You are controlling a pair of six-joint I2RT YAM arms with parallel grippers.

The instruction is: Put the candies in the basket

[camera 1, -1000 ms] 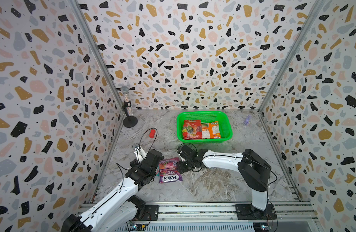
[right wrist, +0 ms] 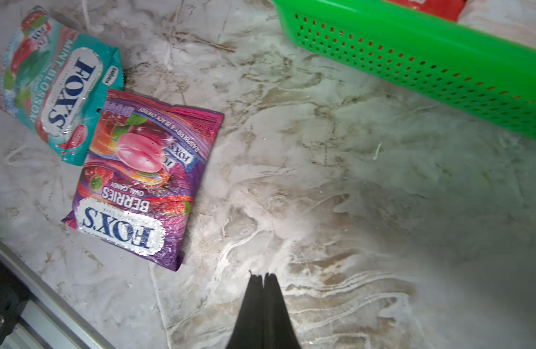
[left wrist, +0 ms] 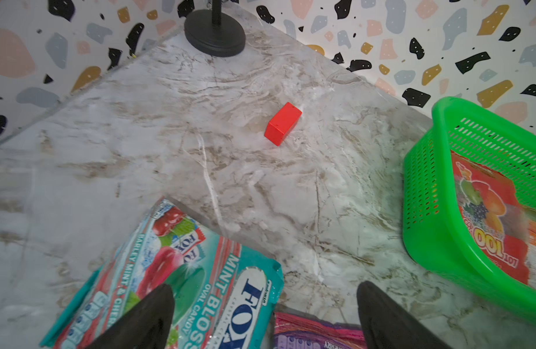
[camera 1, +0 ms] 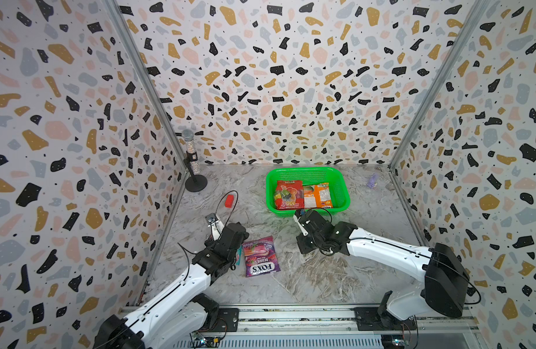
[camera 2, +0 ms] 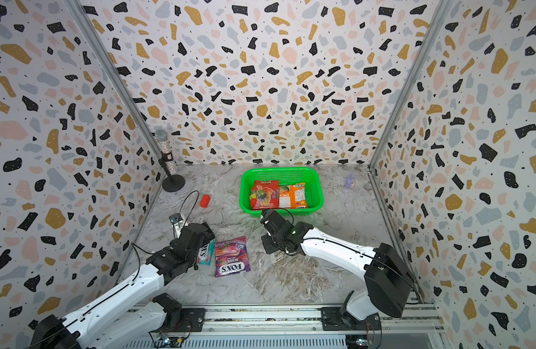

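Observation:
The purple Fox's Berries bag (right wrist: 143,174) lies flat on the table, left of my right gripper. That gripper is shut with bare table under its tips and nothing between them. Partly beside the purple bag is the teal Fox's Mint Blossom bag (left wrist: 221,290), below my left gripper, whose fingers stand wide apart and empty. The green basket (camera 1: 270,192) sits at the back centre, holding a red candy bag (camera 1: 288,195) and an orange one (camera 1: 319,196).
A small red block (left wrist: 283,123) lies left of the basket. At the back left stands a black-based lamp-like post (camera 1: 195,183). A small purple item (camera 1: 372,181) rests at the back right. The table between purple bag and basket is clear.
The right gripper has gone from open to shut and has moved right and away from the purple bag, which stays on the table. Its fingers missed the purple bag as they closed and came away with nothing. The left gripper's view has tilted downward and shifted rightward.

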